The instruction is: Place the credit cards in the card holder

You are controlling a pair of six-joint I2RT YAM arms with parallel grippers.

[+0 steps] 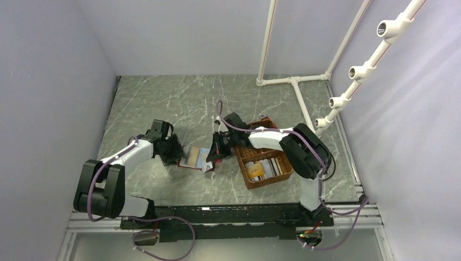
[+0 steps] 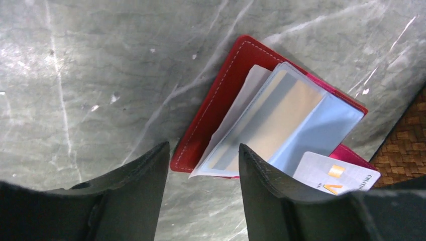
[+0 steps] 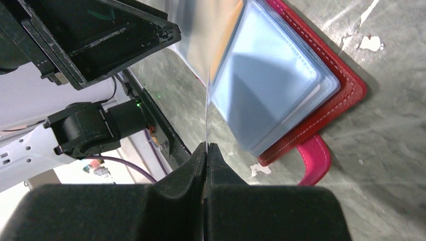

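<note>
A dark red card holder [image 2: 203,118] lies open on the grey table, with clear sleeves [image 2: 281,115] lying loosely fanned inside it. In the left wrist view, my left gripper is over the holder's near edge, its fingers apart and nothing clearly gripped between them. A white card [image 2: 336,175] with an orange mark reaches over the holder's right side. Edge-on in the right wrist view, that card [image 3: 207,110] rises from the tips of my right gripper, which is shut on it. The card is beside the sleeves; whether it touches is unclear.
A brown woven basket [image 1: 266,184] stands to the right of the holder, with several cards [image 1: 255,172] in its front compartment. My right arm passes over it. White pipes [image 1: 304,106] stand at the back right. Behind the holder the table is clear.
</note>
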